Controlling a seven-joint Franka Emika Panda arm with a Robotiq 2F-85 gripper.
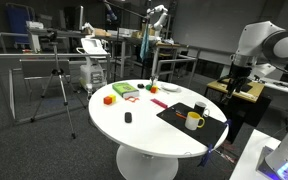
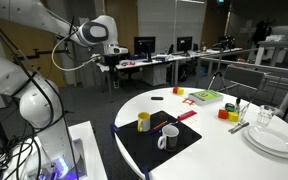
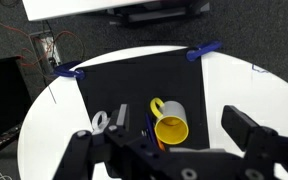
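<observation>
High over the right side of the round white table, my gripper (image 1: 240, 90) is open, with its fingers spread wide and nothing held. In the wrist view a yellow mug (image 3: 172, 128), white on its outside, shows below the gap between the fingers. The mug stands on a black mat (image 3: 134, 82), its handle toward the upper left. Left of it a white mug (image 3: 99, 121) is partly covered by a finger. Both the yellow mug (image 2: 143, 122) and the white mug (image 2: 168, 137) stand upright in exterior view 2, with a thin pen (image 2: 157, 126) between them.
Blue clamps (image 3: 204, 49) grip the table edge beside the mat. Toward the far side lie a green box (image 1: 124, 87), a red item (image 1: 159, 103) and small colored blocks (image 1: 109, 100). White plates (image 2: 271, 142) sit at one side. The table's front left is mostly clear.
</observation>
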